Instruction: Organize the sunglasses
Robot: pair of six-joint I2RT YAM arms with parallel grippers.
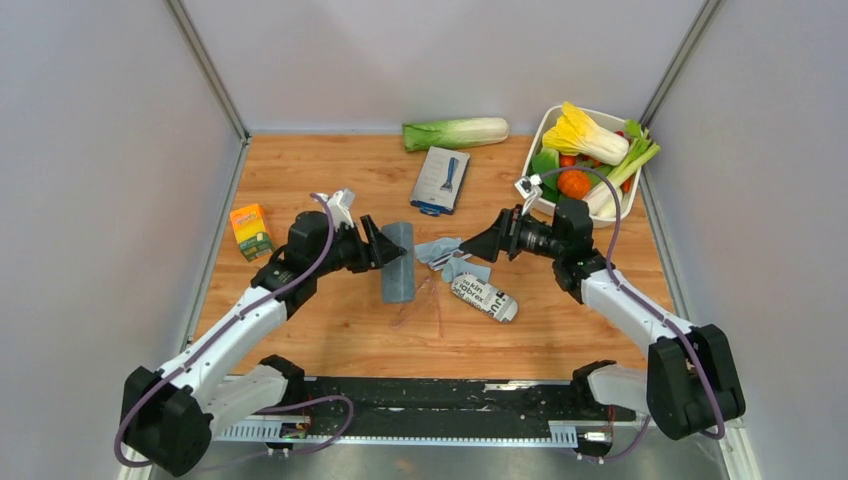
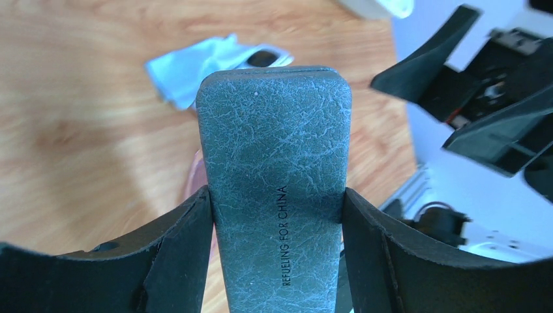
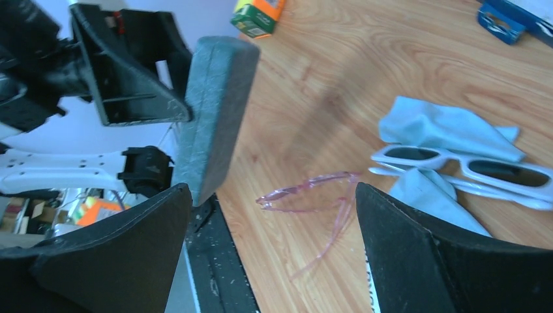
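My left gripper (image 1: 387, 246) is shut on a blue-grey glasses case (image 1: 398, 285), holding it up above the table. In the left wrist view both fingers press the sides of the case (image 2: 274, 143), which reads "REFUELING FOR CHINA"; its lid looks closed. White-framed sunglasses with dark lenses (image 3: 512, 172) lie folded on a light blue cloth (image 3: 443, 125) at the table's middle. My right gripper (image 1: 488, 248) is open above their right end, with nothing between its fingers. Clear pink glasses (image 3: 313, 186) lie on the wood left of the cloth.
A white cylindrical can (image 1: 484, 298) lies just below the cloth. Behind are a grey clipboard-like box (image 1: 437, 180) and a Chinese cabbage (image 1: 455, 133). An orange-green box (image 1: 252, 233) stands at the left, a vegetable basket (image 1: 533, 150) at the back right. The left back wood is clear.
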